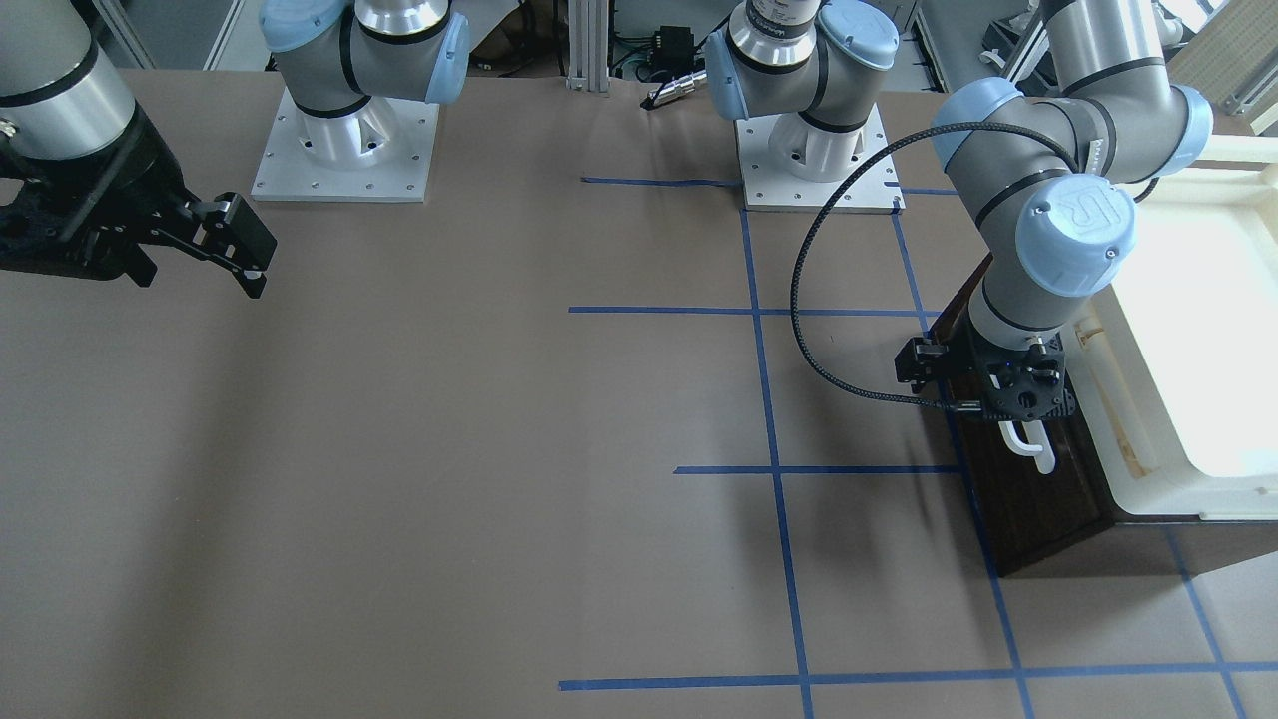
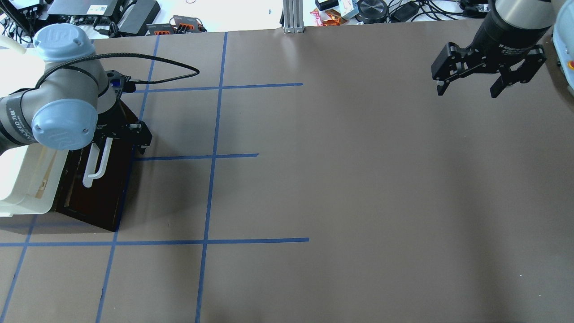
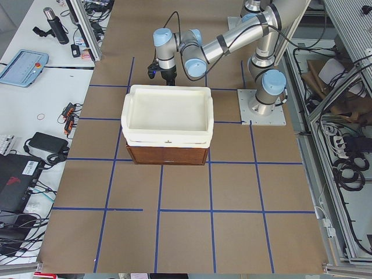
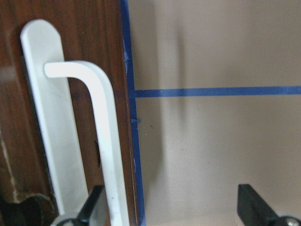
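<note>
A dark wooden box (image 1: 1054,503) has a white lever handle (image 1: 1032,445) on its side, also seen as a curved white handle (image 4: 108,132) in the left wrist view. My gripper is open over that side of the box, one black finger (image 4: 94,209) beside the handle's arm, the other over bare tabletop to the right. In the top view the gripper sits above the box's edge, with the handle (image 2: 96,172) showing below it; its fingertips are mostly hidden there by the arm and housing.
A white plastic tray (image 3: 167,116) sits on the box. Other arms stand around the table, one black gripper (image 2: 487,67) at the far right in the top view. The taped tabletop (image 1: 503,455) beside the box is clear.
</note>
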